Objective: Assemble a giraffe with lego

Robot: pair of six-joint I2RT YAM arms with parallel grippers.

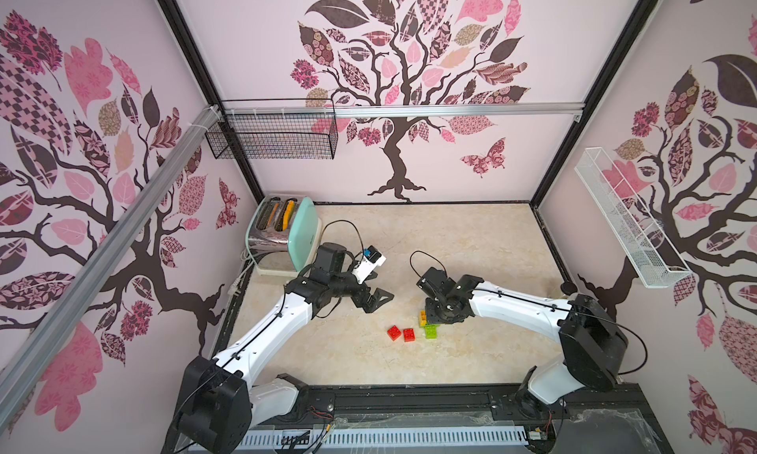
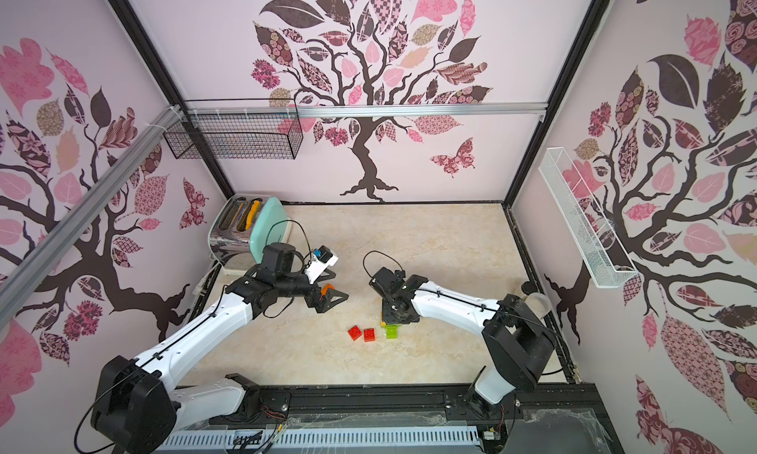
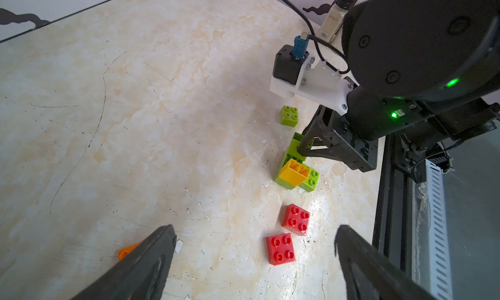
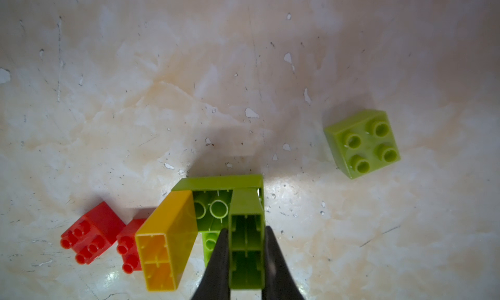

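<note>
My right gripper is shut on an upright green brick (image 4: 245, 208) whose hollow underside faces the wrist camera. This brick stands against one end of a longer green piece (image 4: 211, 183) on the table; I cannot tell whether they are pressed together. A yellow-orange brick (image 4: 177, 227), hollow side up too, stands at the other end of that piece, and a lighter green studded brick (image 3: 312, 180) shows alongside. My left gripper stands open farther left, nothing between its fingers. Two red bricks (image 3: 296, 219) lie loose near the assembly.
A loose green brick (image 4: 364, 143) lies apart from the assembly. An orange piece (image 3: 126, 250) is partly hidden by my left finger. A mint-green toaster (image 1: 302, 234) stands at the back left. The table's back and middle are otherwise clear.
</note>
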